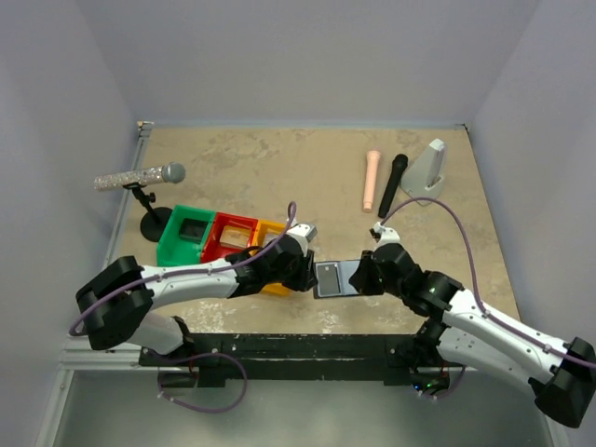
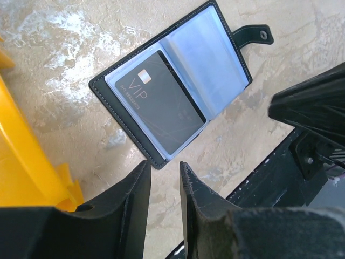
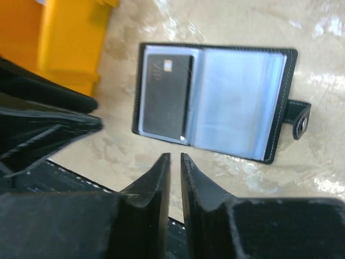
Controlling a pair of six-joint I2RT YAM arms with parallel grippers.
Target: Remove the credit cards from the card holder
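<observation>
The card holder [image 1: 346,264] lies spread flat on the table between my two grippers, its clear sleeves facing up. A dark grey card [image 2: 160,102] marked VIP sits in the left sleeve; the right sleeve [image 3: 232,100] looks clear and pale. My left gripper is at the holder's left side, its fingers parted a little with nothing between them. Near the holder's right half hovers my right gripper, its fingers [image 3: 186,172] slightly apart and empty. The clasp strap [image 2: 253,35] sticks out from the right cover.
Green [image 1: 175,250], red [image 1: 216,250] and yellow bins [image 2: 27,156] stand left of the holder, the yellow one close to my left gripper. A microphone on a stand [image 1: 154,221] is at far left. Two microphones and a white stand [image 1: 426,174] occupy the back right. The back middle is clear.
</observation>
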